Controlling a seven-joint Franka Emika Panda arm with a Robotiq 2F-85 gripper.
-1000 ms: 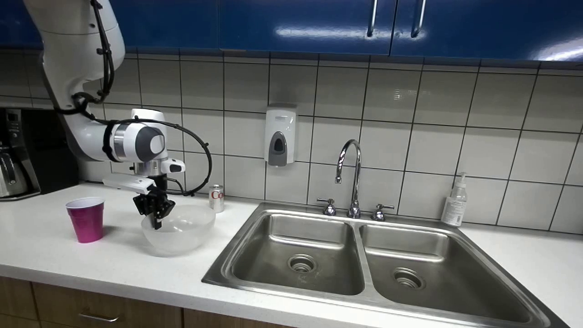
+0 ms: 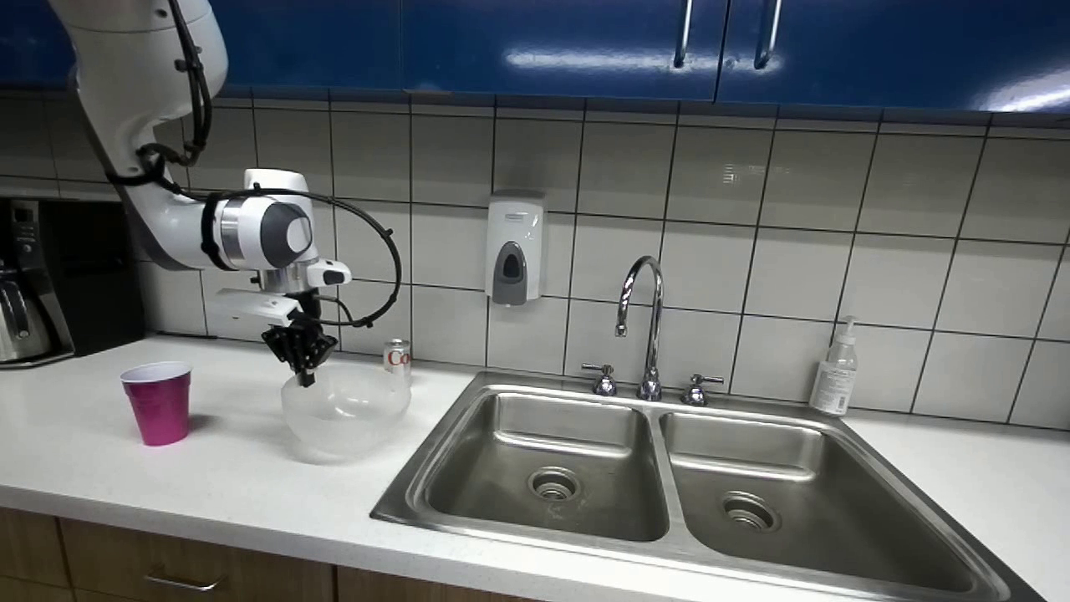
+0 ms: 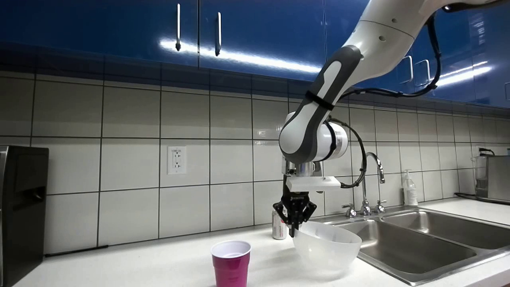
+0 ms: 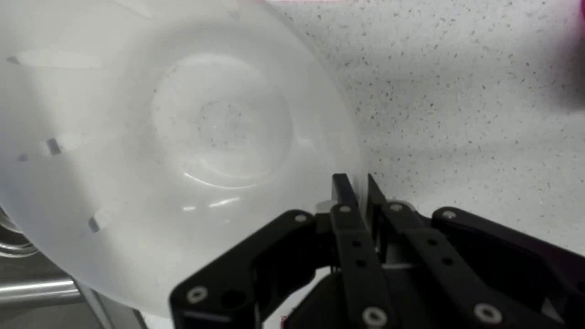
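My gripper is shut on the rim of a translucent white bowl (image 4: 219, 120). One of its fingers (image 4: 344, 189) lies inside the wall and the other outside. In exterior view 1 the bowl (image 2: 346, 411) hangs from the gripper (image 2: 305, 377) on its left side, beside the sink. Exterior view 2 has the bowl (image 3: 330, 246) tilted a little, with the gripper (image 3: 293, 230) at its near-left rim. The bowl looks empty. How far its base stands off the counter is hard to tell.
A magenta cup (image 2: 160, 403) stands on the counter to the left. Behind the bowl is a soda can (image 2: 397, 359), partly hidden. The double sink (image 2: 662, 471) and its faucet (image 2: 652, 331) lie to the right. Counter space (image 2: 90, 441) in front of the cup is clear.
The gripper and the bowl have risen and moved right, toward the sink. The bowl now covers a little of the can's lower part. The cup has stayed where it was.
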